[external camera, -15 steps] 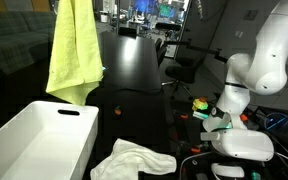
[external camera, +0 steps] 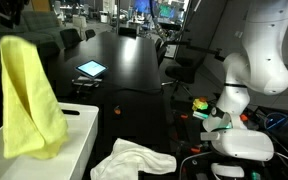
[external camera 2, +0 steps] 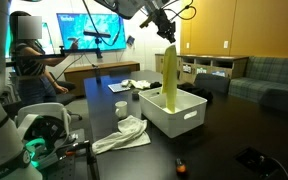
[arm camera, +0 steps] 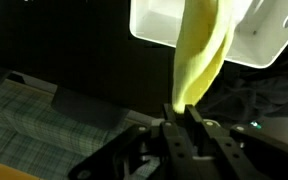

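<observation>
A yellow cloth (external camera: 32,100) stands upright and stretched, its lower end inside the white bin (external camera: 79,135). In exterior view 2 the cloth (external camera 2: 170,75) rises above the bin (external camera 2: 189,118) to just under my gripper (external camera 2: 168,38). The gripper (external camera: 11,12) also shows at the top left of exterior view 1, above the cloth's upper edge. In the wrist view the cloth (arm camera: 206,45) spreads away from the gripper over the bin. Its near end lies close to the fingertips, which look parted; exact contact is hard to tell.
A white cloth (external camera: 132,160) lies crumpled on the black table beside the bin. A small orange item (external camera 2: 181,166) sits in front, a white mug (external camera 2: 121,107) behind. Dark fabric (arm camera: 249,95) lies along the bin's side. The table right of the bin is mostly clear.
The yellow cloth is further left and lower than a second ago, its lower end now inside the bin. Its top, earlier out of frame, now shows below the gripper.
</observation>
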